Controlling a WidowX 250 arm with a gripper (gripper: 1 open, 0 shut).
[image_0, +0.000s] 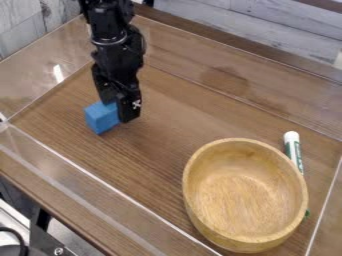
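My black gripper hangs from the top left of the camera view, its fingers low over the table. It is open. A blue cube sits on the wooden table just below and left of the fingers, partly behind them; whether they touch it I cannot tell.
A large light wooden bowl fills the lower right. A white and green marker lies along the right side behind it. The middle of the table is clear. A pale panelled wall borders the back.
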